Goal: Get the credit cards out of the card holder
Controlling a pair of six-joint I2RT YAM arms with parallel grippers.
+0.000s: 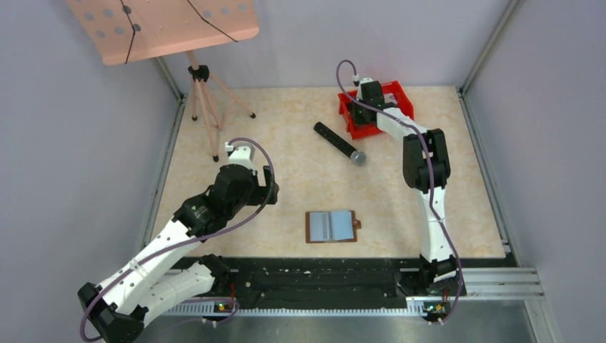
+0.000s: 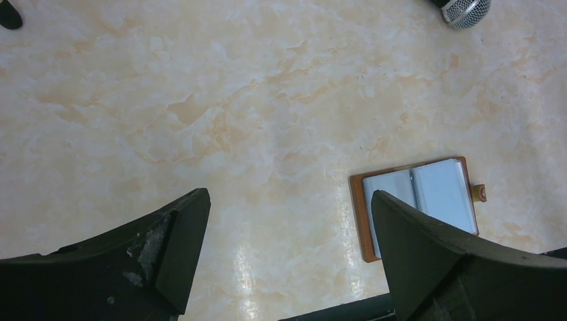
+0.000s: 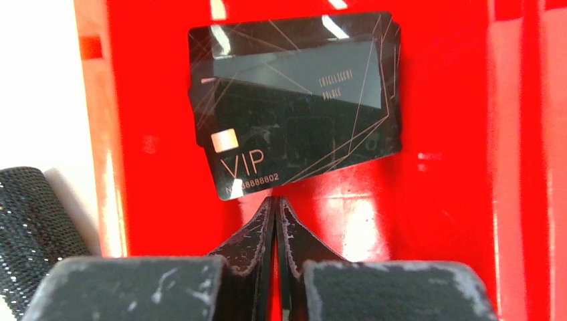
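Observation:
Several dark cards (image 3: 301, 127), the top one marked VIP, lie in a slightly fanned stack on the floor of the red basket (image 3: 448, 200). Just short of the stack's near edge in the right wrist view, the tips of my right gripper meet; it is shut, with no card visible between its fingers. A brown card holder (image 1: 309, 227) lies spread at the table's front, pale panels (image 2: 438, 190) facing up. My left gripper is open and empty, above bare table to the holder's left.
A black microphone (image 1: 333, 137) with a silver head lies diagonally just left of the basket. At the back left stands a pink easel (image 1: 207, 114). The table between the microphone and the card holder is clear.

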